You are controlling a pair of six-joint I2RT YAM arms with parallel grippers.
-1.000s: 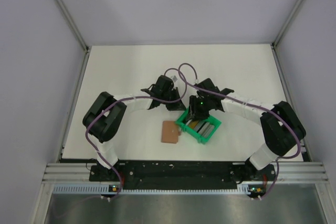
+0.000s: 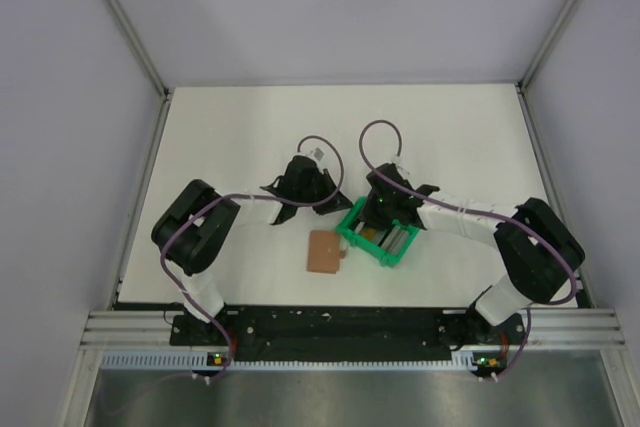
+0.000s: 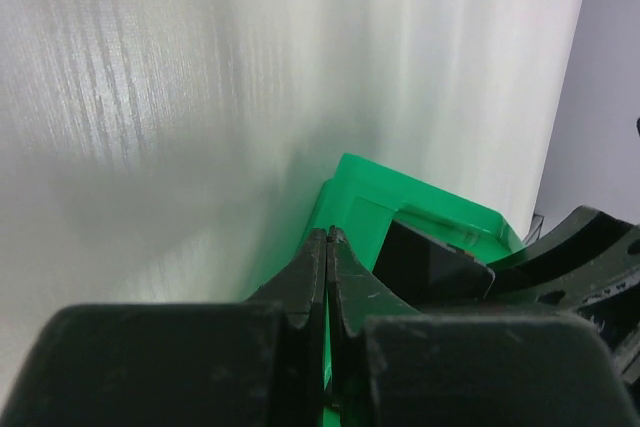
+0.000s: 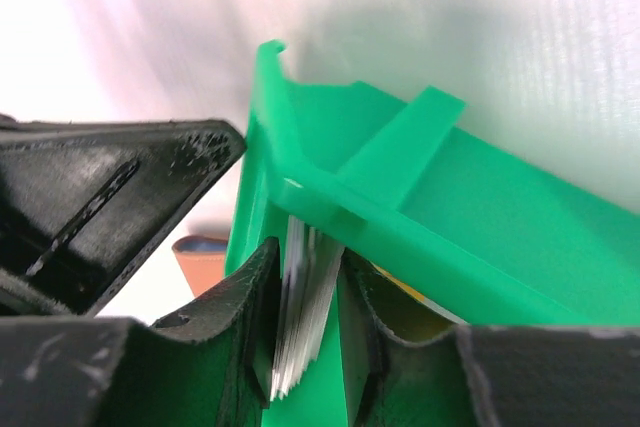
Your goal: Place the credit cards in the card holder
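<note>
A green tray [image 2: 398, 257] holding cards in slots sits in the middle of the table, with a brown card holder [image 2: 323, 252] lying to its left. My left gripper is shut, nothing between its fingers, just above and left of the tray's back corner. My right gripper is down in the tray at pale, upright cards [image 4: 298, 317], its fingers either side of them near the tray wall; whether it grips them is unclear. In the top view the right arm hides part of the tray.
The white table is clear behind and around the tray and holder. The two grippers are close together over the tray's upper-left part; a black piece of one gripper fills the left of the right wrist view.
My left gripper has moved slightly left. The right gripper and arm have shifted a little right and down in the top view.
</note>
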